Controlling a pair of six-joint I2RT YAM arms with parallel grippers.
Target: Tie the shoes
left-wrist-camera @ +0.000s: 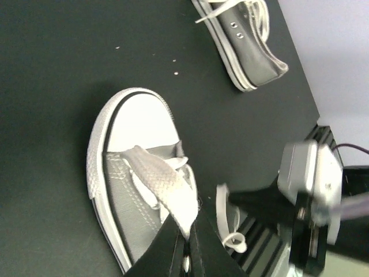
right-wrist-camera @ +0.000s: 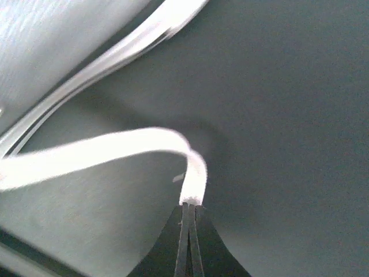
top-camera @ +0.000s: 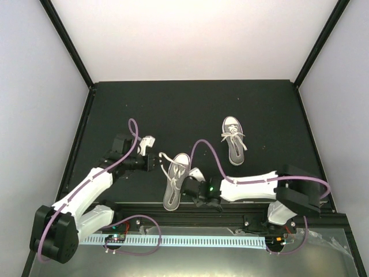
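Note:
A grey sneaker (top-camera: 176,182) with white laces lies near the front middle; a second sneaker (top-camera: 234,141) lies further back right. My left gripper (top-camera: 157,160) is left of the front shoe, shut on a white lace (left-wrist-camera: 167,184) that stretches up over the shoe's toe. My right gripper, beside the front shoe's right side, is shut on another white lace (right-wrist-camera: 115,147), which bends down into its fingertips from the left. In the right wrist view the shoe's side runs along the upper left, blurred.
The black tabletop (top-camera: 173,109) is clear at the back and middle. Its front edge lies just below the front shoe and right arm. Purple cables arch above both arms.

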